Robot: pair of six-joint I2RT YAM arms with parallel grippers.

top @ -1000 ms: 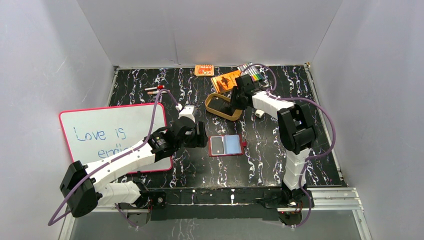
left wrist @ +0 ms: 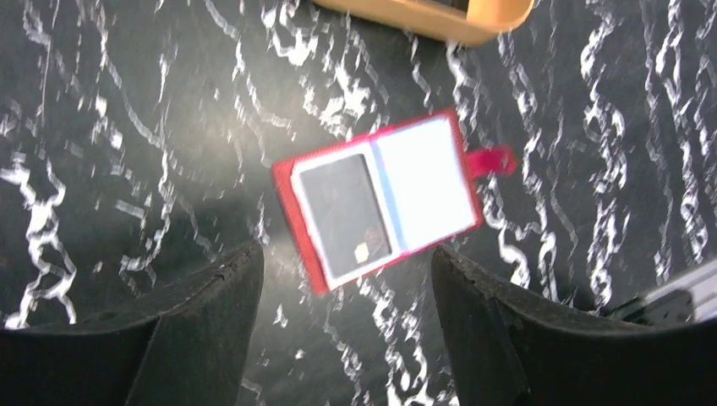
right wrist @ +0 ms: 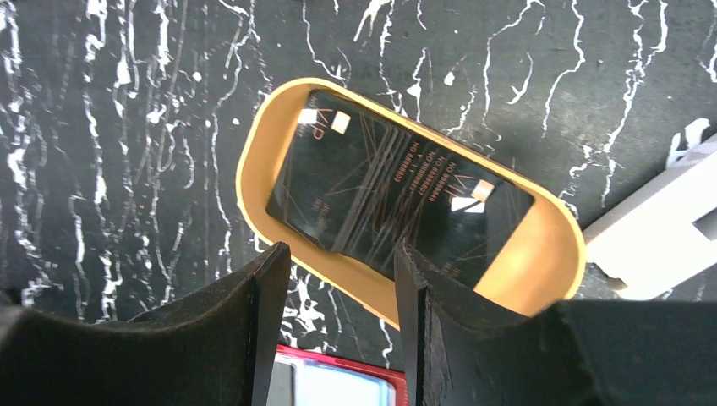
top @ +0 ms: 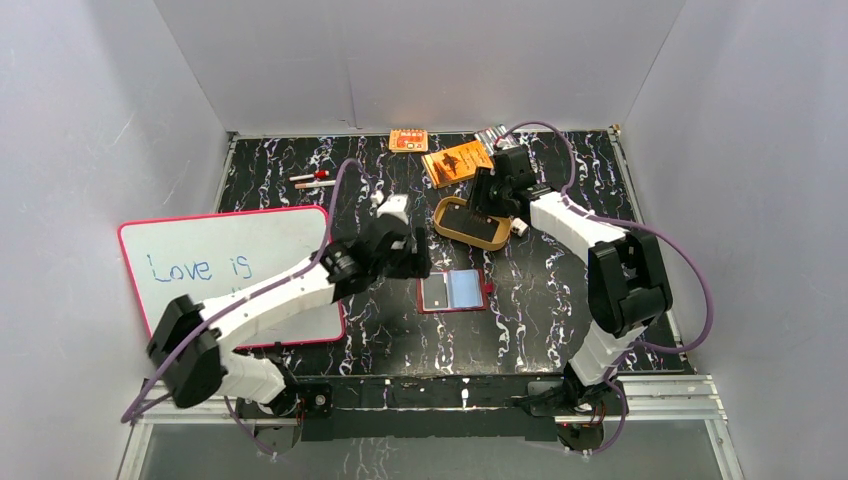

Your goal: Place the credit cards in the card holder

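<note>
The red-edged card holder [top: 451, 291] lies open on the table, showing a grey card pocket [left wrist: 345, 210] on its left half and a pale half [left wrist: 429, 182] on its right. Behind it, a tan tray [right wrist: 254, 173] holds dark cards [right wrist: 423, 199] lying flat, overlapping one another. My left gripper hangs by the holder's far left corner, open and empty. Above the tray's near edge is my right gripper, its fingers parted with table, tray rim and part of the holder showing between them.
Orange notebooks [top: 455, 163] and a row of coloured pens [top: 491, 134] lie behind the tray. A small white block [top: 519, 227] touches or nearly touches its right end. The whiteboard [top: 215, 250] fills the left. Clear table surrounds the holder.
The tray has shifted right over the last second, with my right gripper moving right alongside. My left arm has swung right and toward the back, nearer the holder, which has stayed put.
</note>
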